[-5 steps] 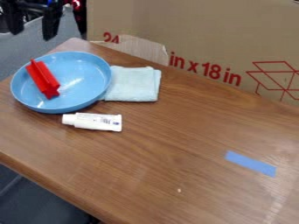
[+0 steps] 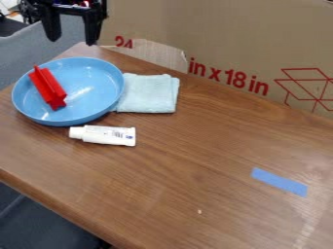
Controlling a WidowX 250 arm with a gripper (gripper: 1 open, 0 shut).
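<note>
My black gripper [image 2: 70, 29] hangs open at the top left, above the back of a blue plate [image 2: 97, 102]. A red object [image 2: 50, 88] lies in the plate on its left side. A white tube [image 2: 107, 135] lies on the wooden table just in front of the plate. A folded pale cloth [image 2: 150, 93] lies beside the plate to the right.
A large cardboard box [image 2: 235, 44] stands along the back of the table [image 2: 196, 185]. A strip of blue tape [image 2: 278, 182] is at the right. The middle and front right of the table are clear.
My gripper has moved right along the top left of the view. The plate, red object, tube and cloth are unchanged.
</note>
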